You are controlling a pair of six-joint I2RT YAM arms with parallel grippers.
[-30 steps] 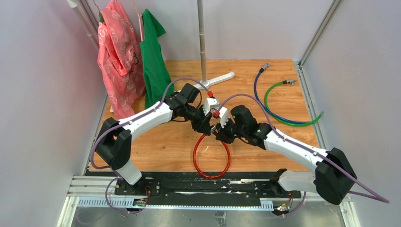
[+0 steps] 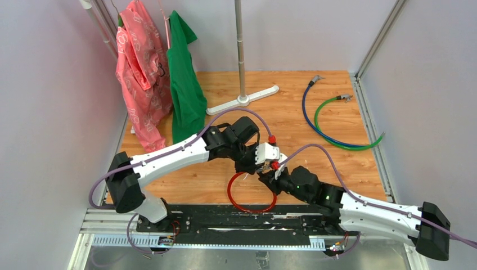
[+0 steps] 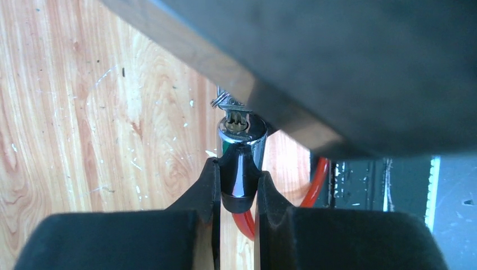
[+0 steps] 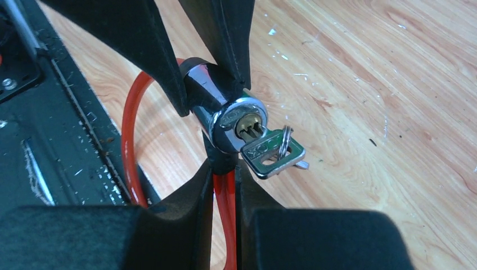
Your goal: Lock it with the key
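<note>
The chrome lock cylinder (image 4: 228, 115) has its key (image 4: 274, 154) standing in the keyhole, with a metal ring on the bow. A red cable (image 4: 132, 152) loops away from the lock. My right gripper is shut on the red cable and its black collar just below the cylinder. In the left wrist view, the fingers of my left gripper lie along both sides of the lock cylinder; whether they press on it cannot be told. The key (image 3: 229, 106) appears nearly edge-on there. Both grippers meet closely in the top view, mostly hiding the lock.
A blue cable (image 2: 306, 115) and a green cable (image 2: 360, 148) lie at the right of the wooden table (image 2: 315, 163). A white stand base (image 2: 264, 93) is behind the grippers. Pink cloth (image 2: 138, 73) and green cloth (image 2: 185, 84) hang at the back left.
Both grippers have moved together toward the front and slightly right in the top view. The red loop's right side has shifted a little to the right; the other cables stay put.
</note>
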